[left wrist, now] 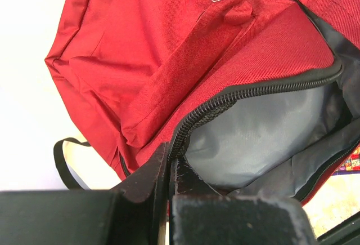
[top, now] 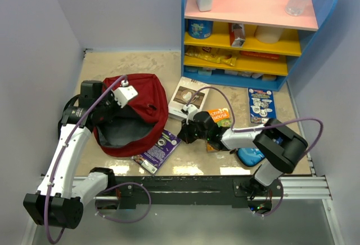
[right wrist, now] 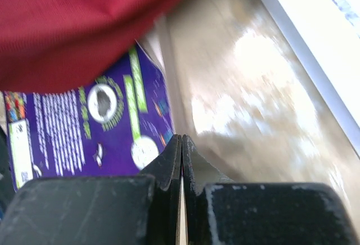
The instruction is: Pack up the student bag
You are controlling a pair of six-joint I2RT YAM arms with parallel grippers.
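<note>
My left gripper is shut on the zippered edge of the red backpack [top: 135, 87], whose grey-lined opening gapes wide. My right gripper is shut with nothing between its fingers, just right of the bag, over the edge of a purple book [top: 157, 152] that lies partly under the bag's front. A white book [top: 184, 94] lies beside the bag at the back. An orange book [top: 219, 115] is partly hidden behind the right arm.
A shelf unit [top: 247, 4] with bottles and packets stands at the back right. A blue-white pack [top: 261, 104] and a blue pouch [top: 250, 156] lie at the right. Bare table shows along the front.
</note>
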